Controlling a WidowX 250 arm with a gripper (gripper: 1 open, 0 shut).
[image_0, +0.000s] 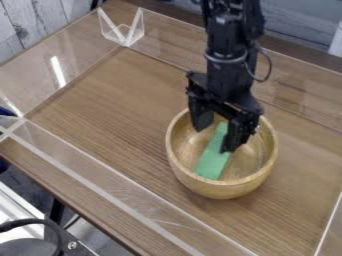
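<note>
A round wooden bowl (187, 172) sits right of centre on the wooden table, with a green elongated object (211, 158) lying inside it. My black gripper (222, 128) reaches down from the top into the bowl, open, its fingers over the upper part of the green object. Part of the green object is hidden behind the gripper; whether the fingers touch it cannot be told.
The bare wooden tabletop (94, 120) is clear at left and in front. A clear plastic V-shaped piece (120, 28) stands at the back left. A dark rounded object (27, 238) is at the lower left corner.
</note>
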